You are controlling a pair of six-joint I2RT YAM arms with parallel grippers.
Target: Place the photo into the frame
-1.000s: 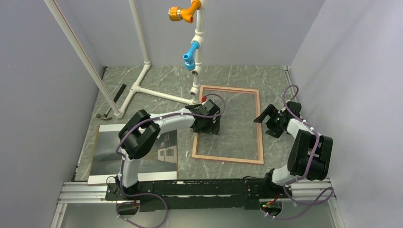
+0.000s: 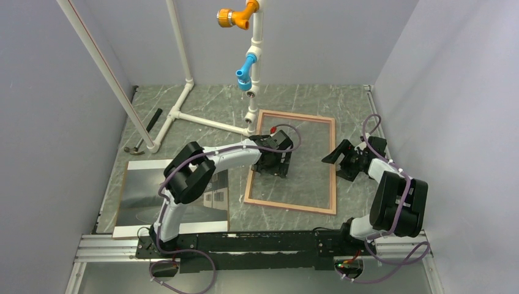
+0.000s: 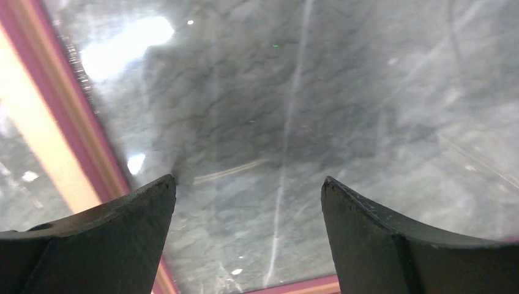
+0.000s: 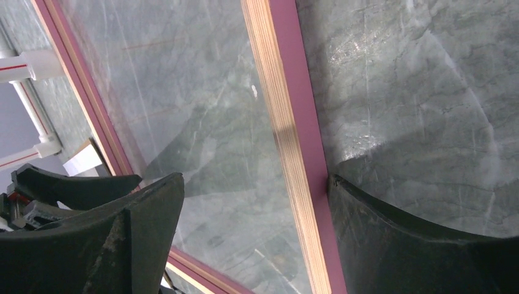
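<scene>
The photo (image 2: 165, 208), a grey picture with white borders, lies flat at the left of the table. In the middle is the wooden picture frame (image 2: 300, 209), with bare grey marble showing inside its rails. My left gripper (image 2: 273, 170) stands open over the frame's left part; only that surface shows between its fingers. At the right rail (image 4: 294, 135), my right gripper is part open and straddles the wood. Its right-hand finger (image 4: 367, 226) appears to touch the rail's outer side, while the other finger (image 4: 153, 214) stands apart, inside the frame.
White pipes (image 2: 214, 124) stand behind and left of the frame, with a blue fitting (image 2: 245, 73) and an orange one (image 2: 235, 17) above. A hammer (image 2: 147, 130) rests at the back left. Bare table (image 2: 358, 199) shows right of the frame.
Over the last second the frame has turned slightly, its near edge shifting left. The left gripper has moved right and slightly toward the near side; the right gripper has moved slightly left and nearer.
</scene>
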